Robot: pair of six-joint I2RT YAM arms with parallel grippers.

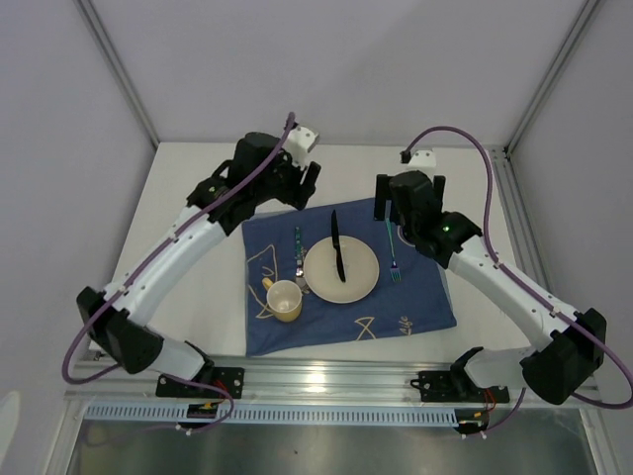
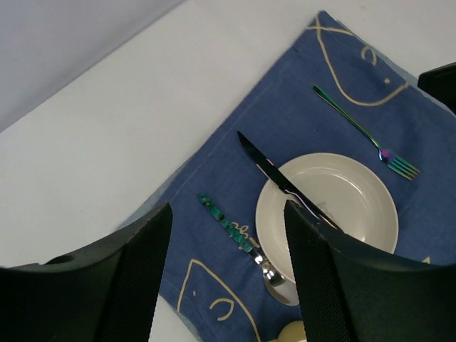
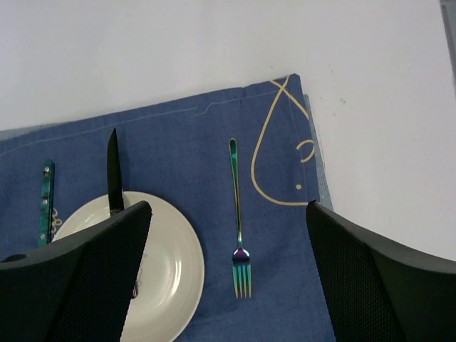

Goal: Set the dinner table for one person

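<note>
A blue placemat (image 1: 316,327) carries a white plate (image 1: 355,283) with a black knife (image 1: 338,252) across it. A green-handled spoon (image 1: 299,257) lies left of the plate, a fork (image 1: 393,257) to its right. A yellow mug (image 1: 287,306) stands at the lower left. My left gripper (image 1: 302,183) hangs over the mat's upper left edge; its fingers are parted with nothing between them. My right gripper (image 1: 410,198) is open above the upper right of the mat, over the fork and plate, holding nothing.
The white table (image 1: 188,277) is bare around the mat, mostly at the left and back. Walls and metal rails border it on the sides and rear.
</note>
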